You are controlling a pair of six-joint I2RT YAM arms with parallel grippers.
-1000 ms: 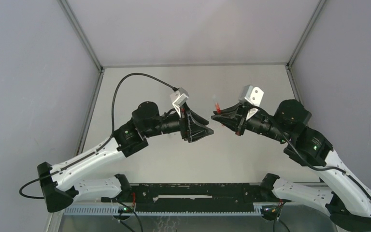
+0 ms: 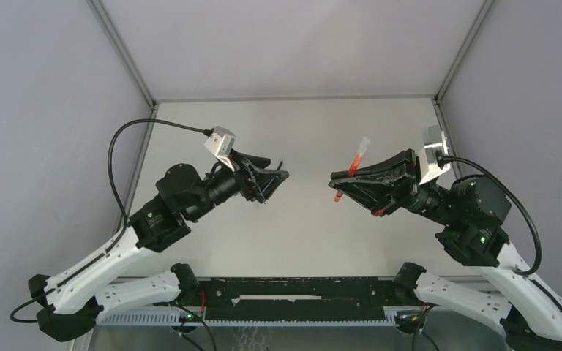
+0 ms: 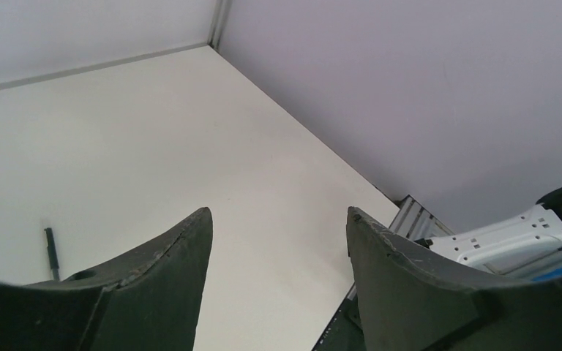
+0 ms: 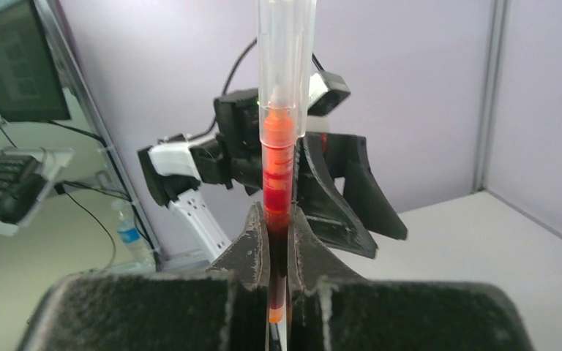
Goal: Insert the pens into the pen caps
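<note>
An orange-red pen with a clear cap on its upper end stands upright in my right gripper, which is shut on it. My left gripper is open and empty, over the table left of centre. A thin dark object, perhaps another pen or cap, lies on the table, seen in the left wrist view and partly hidden behind that gripper in the top view.
The white table is mostly clear between and around the two arms. Side walls and a back wall enclose it; a dark strip runs along the front edge.
Both arms have drawn apart, the left one moving left and the right one moving right with the capped pen, which now leans more in the top view.
</note>
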